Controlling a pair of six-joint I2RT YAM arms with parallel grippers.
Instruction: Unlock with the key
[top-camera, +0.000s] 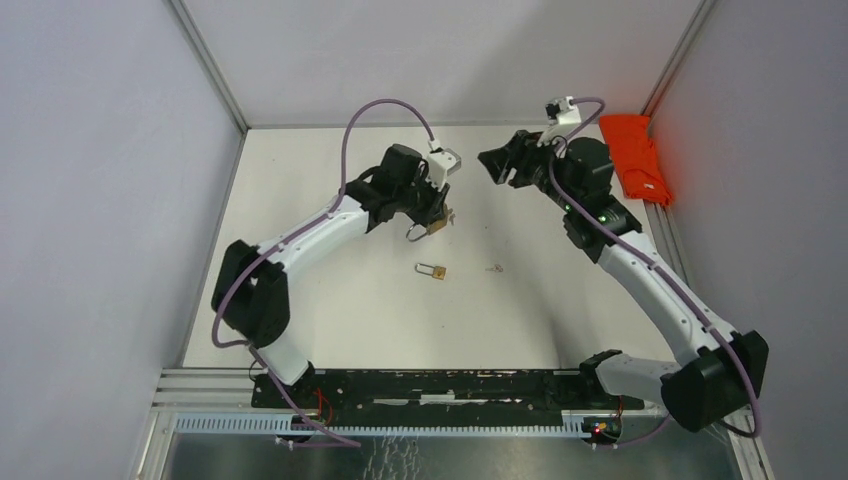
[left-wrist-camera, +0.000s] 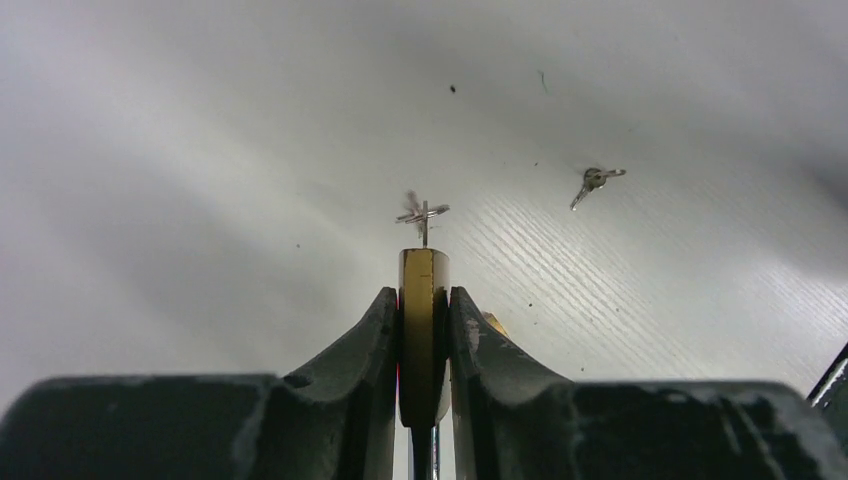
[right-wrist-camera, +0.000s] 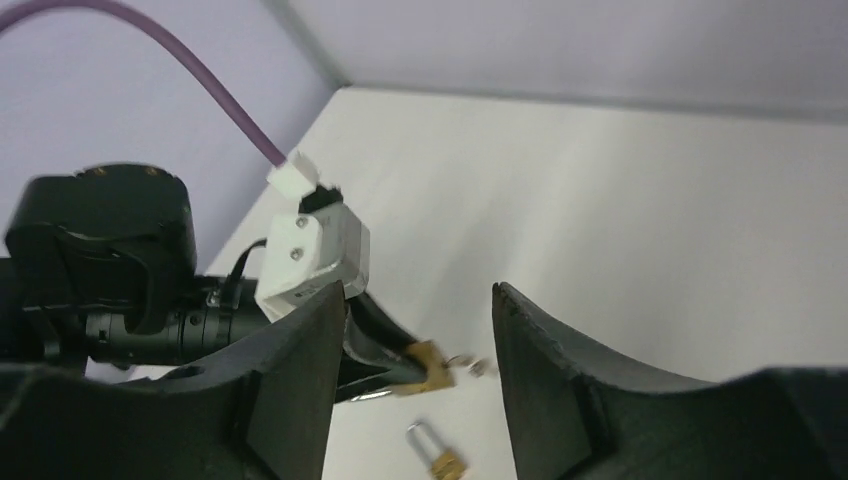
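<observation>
A brass padlock (left-wrist-camera: 423, 330) with a key (left-wrist-camera: 425, 225) standing in it and a small ring on the key sits between the fingers of my left gripper, also seen near the middle in the top view. My right gripper (top-camera: 508, 166) hangs up and to the right of it, its fingers apart with nothing between them, as the right wrist view shows. A second padlock (top-camera: 439, 272) lies on the table below, and loose keys (left-wrist-camera: 595, 180) lie to its right.
A red cloth (top-camera: 637, 155) lies at the back right corner. The white table (top-camera: 330, 310) is mostly clear. Walls border both sides and the back.
</observation>
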